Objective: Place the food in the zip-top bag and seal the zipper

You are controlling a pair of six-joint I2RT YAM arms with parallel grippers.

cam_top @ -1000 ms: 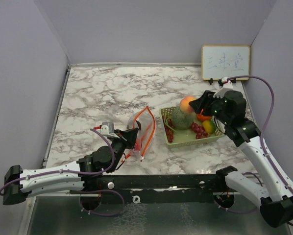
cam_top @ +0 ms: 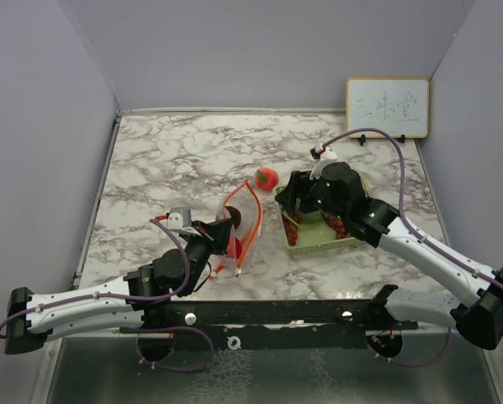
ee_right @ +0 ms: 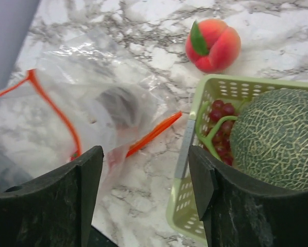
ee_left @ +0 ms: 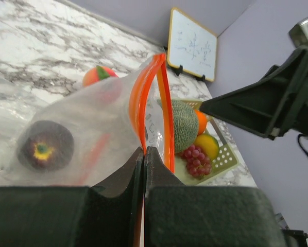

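The clear bag (cam_top: 249,220) with its orange zipper rim (ee_left: 138,100) stands mouth-up at centre. My left gripper (cam_top: 226,225) is shut on the bag's rim. Through the film shows a dark round fruit (ee_left: 45,145), and something red (cam_top: 236,247) lower down. Outside the bag, a peach (ee_right: 214,45) with a green leaf rests on the marble, just behind the basket's left corner. My right gripper is open and empty above the left side of the basket (ee_right: 192,131), its fingers well apart.
Inside the green basket (cam_top: 323,247) lie a netted melon (ee_left: 185,126), red grapes (ee_left: 198,160), an orange (ee_left: 201,121) and a yellow-green fruit (ee_left: 207,146). A small whiteboard (cam_top: 388,105) stands at the back right. The rear and left of the table are otherwise bare.
My right gripper carried the peach left from above the basket towards the bag. Now the peach is out of its fingers and on the table behind. The left gripper has shifted slightly left.
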